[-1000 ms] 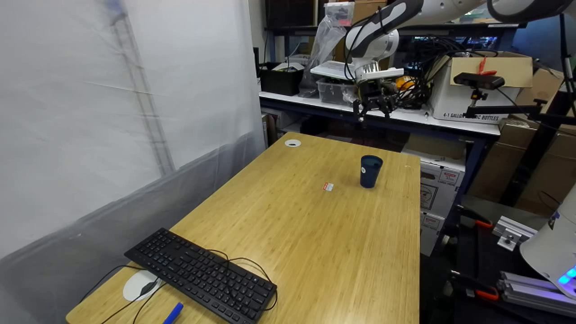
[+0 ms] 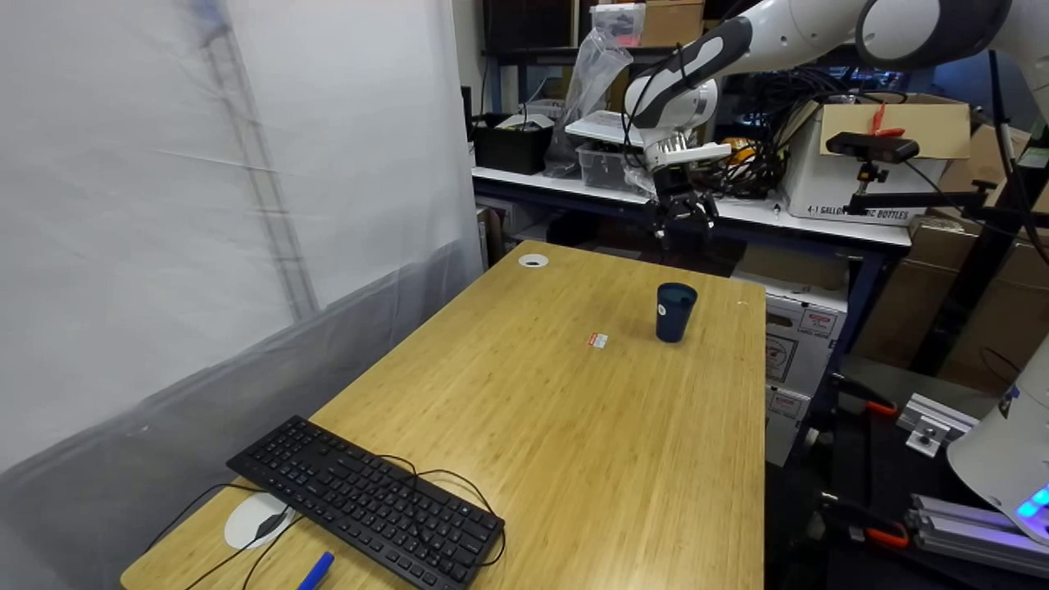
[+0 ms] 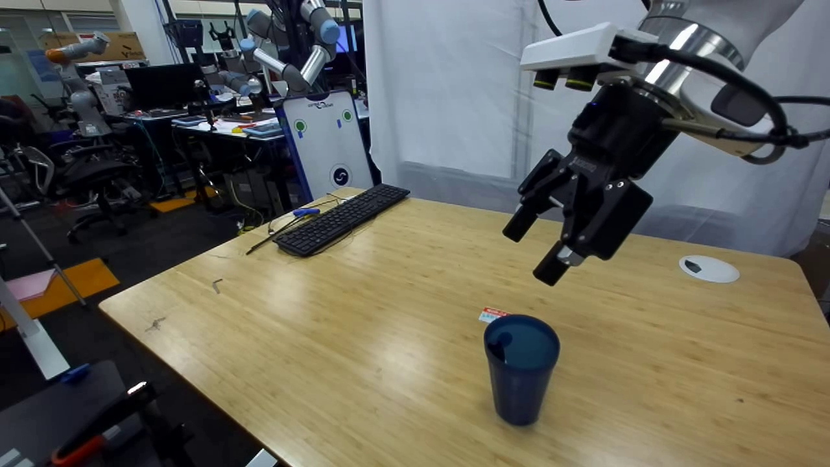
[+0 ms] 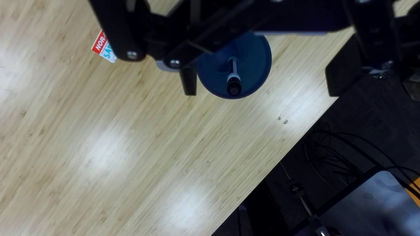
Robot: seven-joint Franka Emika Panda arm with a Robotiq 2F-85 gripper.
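Observation:
A dark blue cup [image 2: 673,315] stands upright on the wooden table [image 2: 629,433]. Looking down into the cup [image 4: 256,74] in the wrist view, I see a dark marker-like object [image 4: 234,80] leaning inside it. My gripper [image 3: 527,253] is open and hangs above the tabletop, higher than the cup [image 3: 519,381] and apart from it. Nothing shows between its fingers. In the wrist view one finger [image 4: 189,82] overlaps the cup's left edge, and the gripper's body hides the cup's upper part.
A black keyboard [image 2: 379,496] with loose cables lies at the table's other end, near a blue pen [image 2: 316,570]. A small red-and-white sticker [image 2: 597,340] is beside the cup. Between keyboard and cup the wood is mostly bare.
My gripper has come slightly lower and tilted, its fingers now farther down in the first exterior view. The cup and keyboard stay where they were.

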